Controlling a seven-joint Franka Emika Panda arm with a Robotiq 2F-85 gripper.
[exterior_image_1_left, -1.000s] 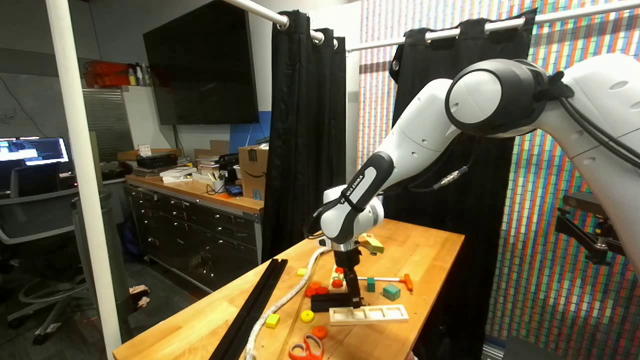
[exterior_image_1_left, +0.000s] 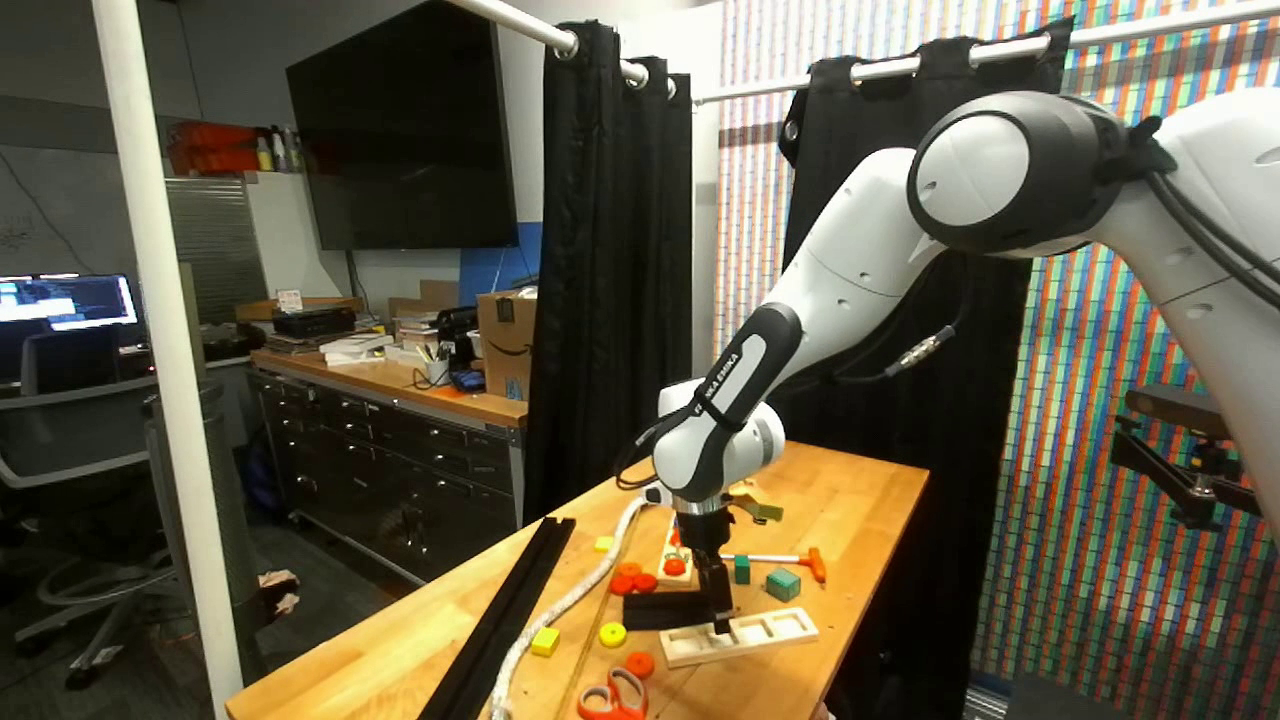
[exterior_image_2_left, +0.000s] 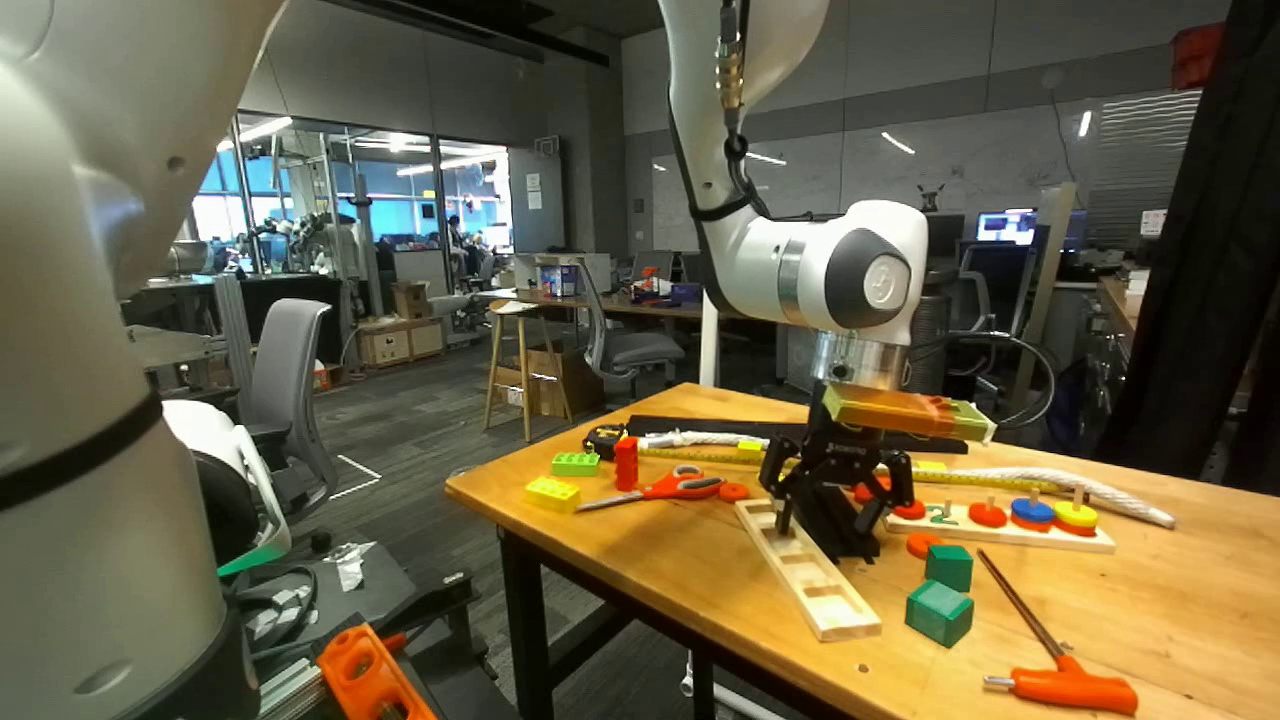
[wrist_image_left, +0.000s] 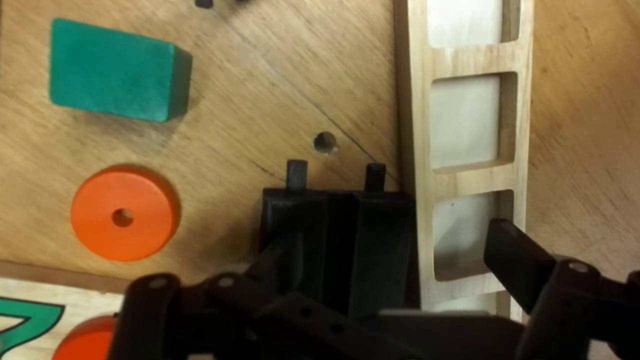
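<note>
My gripper is open, low over the table. In the wrist view, a black block (wrist_image_left: 381, 240) with two small prongs lies between its spread fingers. The right finger (wrist_image_left: 517, 261) reaches over a compartment of the pale wooden tray (wrist_image_left: 423, 180); whether it touches the bottom is unclear. The left fingertip blends into the black block. From exterior view 2, the fingers straddle the tray's long side (exterior_image_2_left: 828, 612), one inside or over it. The black block (exterior_image_1_left: 660, 611) lies close beside the tray (exterior_image_1_left: 768, 632) in exterior view 1.
Green blocks (exterior_image_2_left: 939, 612), an orange ring (wrist_image_left: 125, 213) and a peg board (exterior_image_2_left: 1020, 528) lie near the gripper. An orange-handled screwdriver (exterior_image_2_left: 1068, 684) rests by the table edge. Scissors (exterior_image_1_left: 614, 698), yellow blocks (exterior_image_1_left: 545, 641) and white rope (exterior_image_1_left: 564, 600) are farther along.
The arm has shifted slightly to the right in exterior view 1, and the fingertip is lower, over the tray. The tray has turned a little, its left end nearer the camera.
</note>
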